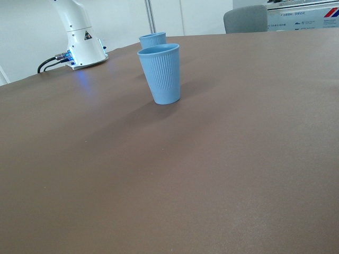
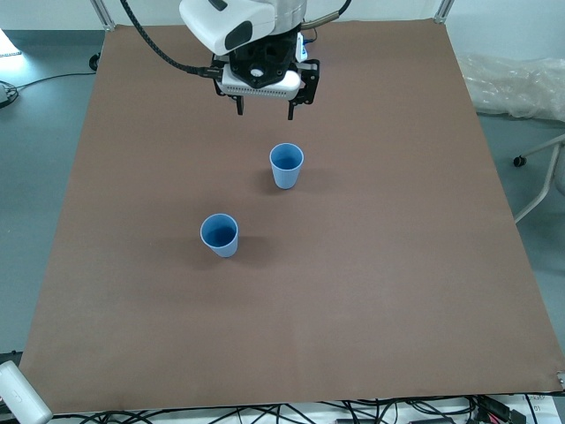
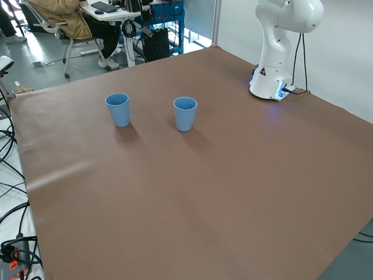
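Two ribbed light blue plastic cups stand upright and apart on the brown table (image 2: pixel 371 291). In the camera left view one cup (image 2: pixel 287 166) is nearer the middle, the other cup (image 2: pixel 219 235) lower and left. In the camera top view the near cup (image 1: pixel 161 74) partly hides the far cup (image 1: pixel 152 40). In the camera right view they are the left cup (image 3: pixel 118 109) and the right cup (image 3: pixel 185 114). My gripper (image 2: pixel 266 109) hangs above and behind both cups in the camera left view, fingers apart and open, with nothing seen between them.
The table is otherwise bare, with wide free room around the cups. Cables run along its edge. The arm's white base (image 3: pixel 267 83) stands at the back of the table in the camera right view. A chair and a seated person are beyond the table.
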